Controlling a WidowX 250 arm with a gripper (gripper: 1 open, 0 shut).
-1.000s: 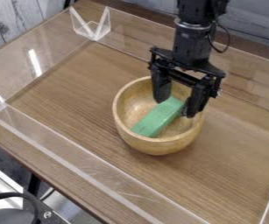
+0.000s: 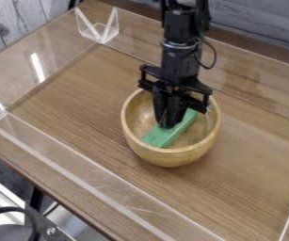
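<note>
A tan round bowl [image 2: 174,152] sits on the wooden table, with a green oblong object [image 2: 162,136] lying inside it. The black gripper [image 2: 170,120] reaches down from the top centre into the bowl, its tips over the upper end of the green object and partly hiding it. The gripper looks shut; whether anything is between its fingers is hard to make out at this size.
The wooden table [image 2: 72,113] is clear to the left and right of the bowl. A small clear V-shaped plastic item [image 2: 98,26] stands at the back left. A black cable lies at the bottom left, off the tabletop.
The gripper has moved left and down into the bowl, over the green object. Its fingers, earlier spread over the bowl's sides, are now closer together.
</note>
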